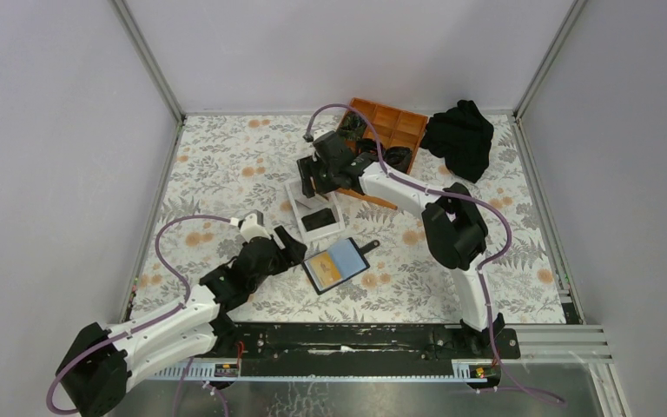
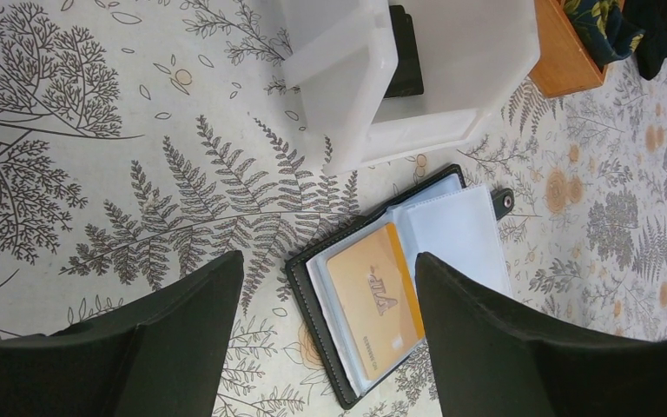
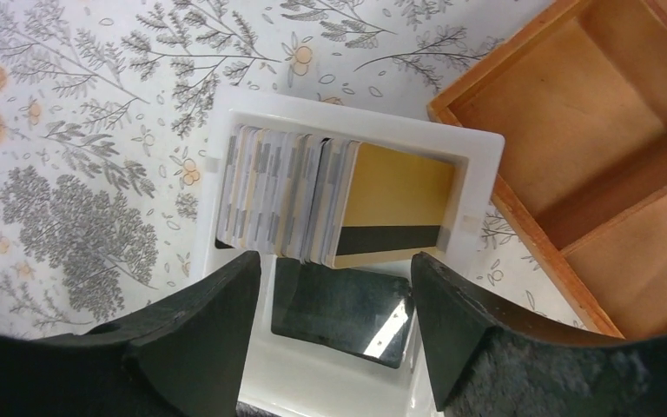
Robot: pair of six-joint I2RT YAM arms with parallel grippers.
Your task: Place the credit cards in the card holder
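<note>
My right gripper (image 1: 308, 176) hangs open over the white plastic tray (image 1: 340, 221). The right wrist view shows a row of cards (image 3: 287, 191) with a yellow one (image 3: 399, 191) at its end, and a dark flat piece (image 3: 339, 308) in the lower compartment. The open card holder (image 1: 346, 258) lies flat below the tray, an orange card (image 2: 369, 295) on its left half and clear sleeves on the other. My left gripper (image 1: 282, 248) is open beside the holder's upper left, nothing between its fingers.
A wooden compartment box (image 1: 395, 122) with dark items in some sections stands behind the tray. A black cloth (image 1: 458, 139) lies at the back right. The table's left side and right front are clear.
</note>
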